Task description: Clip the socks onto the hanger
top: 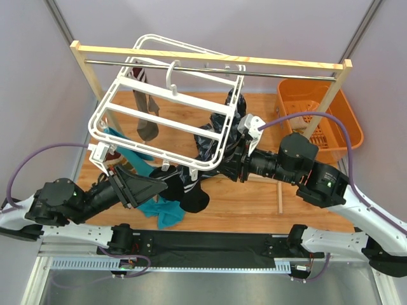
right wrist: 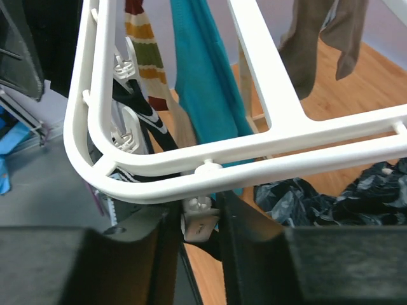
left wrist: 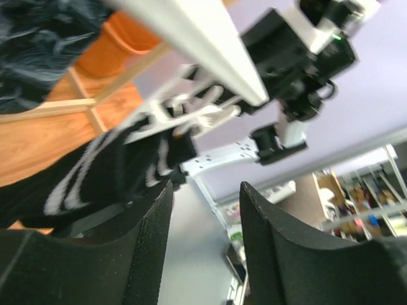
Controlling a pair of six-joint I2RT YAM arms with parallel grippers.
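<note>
The white hanger (top: 166, 124) hangs tilted from the wooden rack. Black socks with white stripes (top: 194, 199) hang below its front edge; in the left wrist view the striped sock (left wrist: 82, 181) reaches up to the white clips (left wrist: 184, 117). Left of the front corner, my left gripper (top: 137, 192) is open, its gap empty. At the hanger's right side is my right gripper (top: 233, 170). Seen from its wrist, a small clip (right wrist: 199, 219) under the rail sits between its fingertips; whether they press on it cannot be told.
A grey-brown sock (top: 146, 119) and teal socks (top: 162, 213) hang around the hanger, and a crinkled dark plastic bag lies beneath. An orange basket (top: 351, 111) stands at the back right. The rack's wooden bar (top: 210, 56) crosses above.
</note>
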